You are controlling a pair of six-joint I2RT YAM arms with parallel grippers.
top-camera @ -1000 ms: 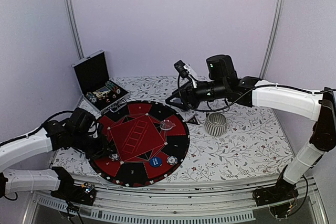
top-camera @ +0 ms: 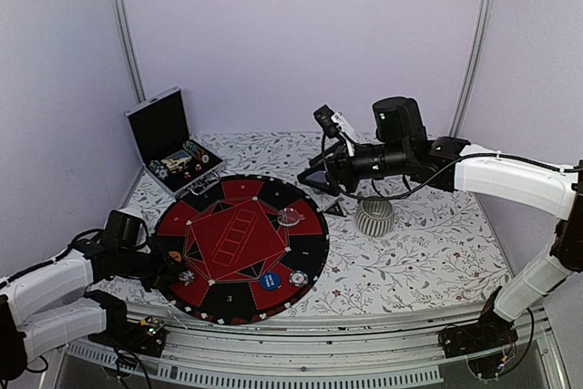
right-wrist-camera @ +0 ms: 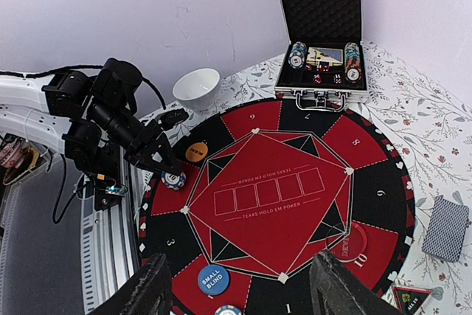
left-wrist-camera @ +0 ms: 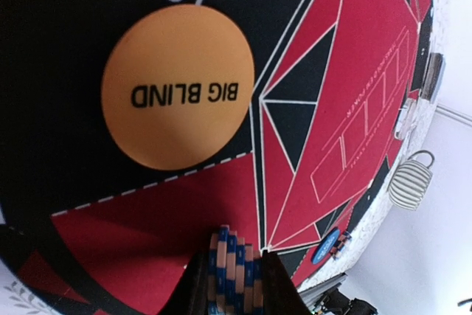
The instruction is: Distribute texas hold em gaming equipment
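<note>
A stack of blue-and-white striped chips (left-wrist-camera: 234,274) is pinched in my left gripper, low over a red wedge of the round poker mat (top-camera: 239,239). Whether the stack touches the mat I cannot tell. Beside it lies the orange big blind disc (left-wrist-camera: 177,86). Near the front of the mat are the blue small blind disc (right-wrist-camera: 213,279) and another chip stack (top-camera: 299,278). A clear dealer disc (right-wrist-camera: 349,241) sits on a right-hand wedge. Above the far right of the mat, my right gripper is part open, its fingers apart with nothing between.
An open chip case (right-wrist-camera: 322,79) with chips and dice stands at the back left. Off the mat lie a card deck (right-wrist-camera: 445,228) and a triangular all-in marker (right-wrist-camera: 411,297). A ribbed holder (top-camera: 374,216) and a white bowl (right-wrist-camera: 196,88) flank the mat. The table's front right is clear.
My left gripper has moved left and toward the front edge with the chip stack. The right arm has shifted slightly to the right. Discs on the mat have stayed put.
</note>
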